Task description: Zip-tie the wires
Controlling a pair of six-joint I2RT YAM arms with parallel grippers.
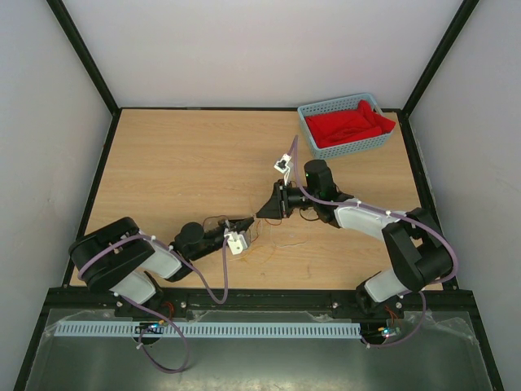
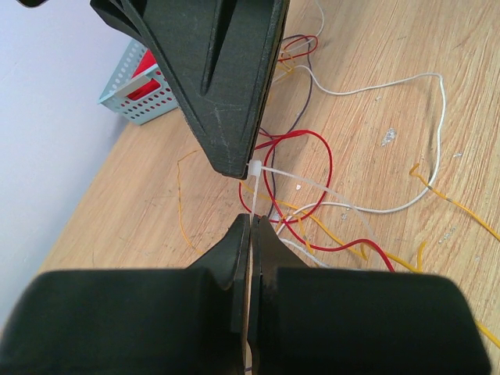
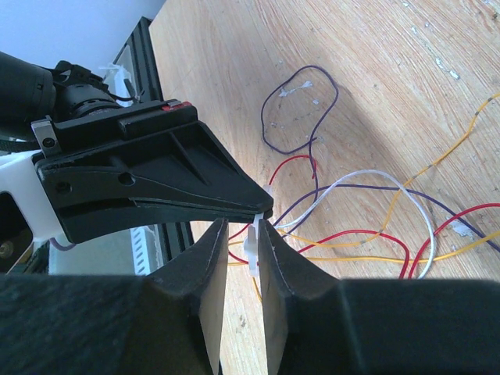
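Coloured wires [image 3: 406, 250] in red, yellow, white and purple lie loosely bunched under both grippers. A white zip tie [image 2: 255, 169] sits at the right gripper's tip, its strap running down into my left gripper, which is shut on that thin strap. In the right wrist view my right gripper is close around the tie's white head, with the other gripper's black finger just above; whether its fingers grip the head is hard to tell. The two grippers nearly meet over the wires in the top view.
A light blue basket [image 1: 330, 106] with red cloth [image 1: 342, 126] stands at the back right. The left and back of the wooden table [image 1: 179, 155] are otherwise clear. The table's front edge lies close below the left arm.
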